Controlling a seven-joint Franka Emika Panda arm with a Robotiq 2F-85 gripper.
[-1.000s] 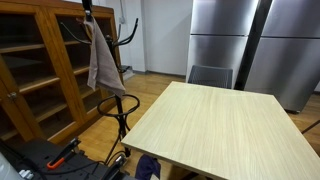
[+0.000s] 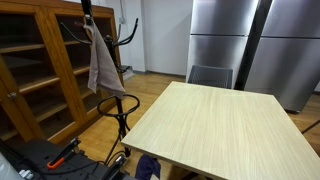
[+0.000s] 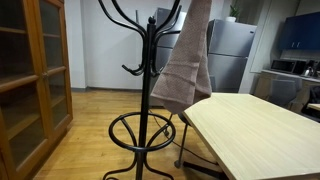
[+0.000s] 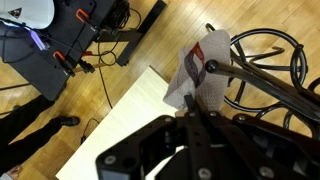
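Note:
A grey-brown towel [image 2: 102,68] hangs down in a long narrow fold from my gripper [image 2: 89,20], which is shut on its upper end at the upper left of exterior view 1. Beside the towel stands a black coat rack [image 3: 146,95] with curved hooks and a round lower ring. In exterior view 2 the towel [image 3: 186,75] hangs to the right of the rack's post, and its top runs out of the picture. Looking down in the wrist view, the towel [image 4: 203,68] lies beyond the dark fingers, close to a rack arm. Whether towel and rack touch is unclear.
A pale wooden table [image 2: 215,125] with a bare top fills the right. Glass-fronted wooden cabinets [image 2: 35,75] line the left wall. A dark chair [image 2: 210,76] stands behind the table, with steel fridges [image 2: 219,40] farther back. Cables and dark equipment [image 4: 85,30] lie on the floor.

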